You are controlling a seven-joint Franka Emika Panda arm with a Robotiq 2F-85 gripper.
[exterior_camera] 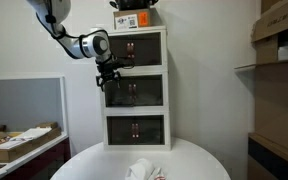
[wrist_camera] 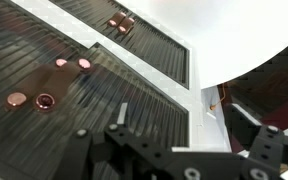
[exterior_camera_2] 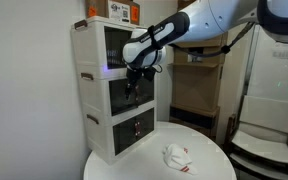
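Observation:
A tall white cabinet (exterior_camera: pixel 136 112) with three dark ribbed compartment fronts stands at the back of the round white table. Small brown, round-ended handles sit in pairs on the fronts; the middle front's handles (wrist_camera: pixel 46 82) show large in the wrist view. My gripper (exterior_camera: pixel 109 79) is beside the middle front, at its upper left in exterior view 1. From the other side, the gripper (exterior_camera_2: pixel 136 76) appears before that same front. Its fingers (wrist_camera: pixel 243 124) are apart, with nothing between them. All three fronts look closed. A crumpled white cloth (exterior_camera_2: pixel 176 156) lies on the table.
The white table (exterior_camera: pixel 199 165) is mostly bare around the cloth. A box (exterior_camera: pixel 132 19) sits on top of the cabinet. Open cardboard boxes (exterior_camera: pixel 22 146) stand at the left, and a folding chair (exterior_camera_2: pixel 267 130) is beyond the table at the right.

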